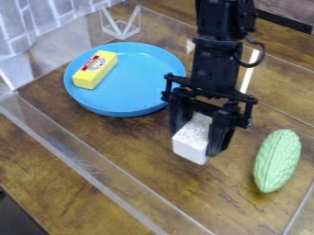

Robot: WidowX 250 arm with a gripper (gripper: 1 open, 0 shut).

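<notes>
The black robot gripper [201,128] reaches down in the middle of the camera view, shut on a white block [190,140] held low over the wooden table [110,174]. Whether the block touches the table is hard to tell. The fingertips are partly lost in the dark shape of the gripper.
A blue plate [145,87] sits at the upper left, with a yellow box [95,70] on its left part. A pale green oval object [277,160] lies to the right. A white streak of glare lies on the clear plastic panel behind the arm. The front table area is clear.
</notes>
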